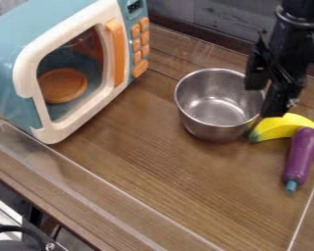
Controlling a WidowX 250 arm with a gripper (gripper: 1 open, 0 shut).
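A steel bowl (215, 110) sits in the middle of the wooden counter (146, 176). My black gripper (271, 83) is open above the bowl's right rim, with nothing visible between its fingers. A yellow banana (278, 126) lies right of the bowl, partly behind a purple eggplant (301, 157) that lies to its lower right.
A teal toy microwave (28, 54) with an orange plate inside (63, 85) stands at the left. The front middle of the counter is clear. A wall runs along the back.
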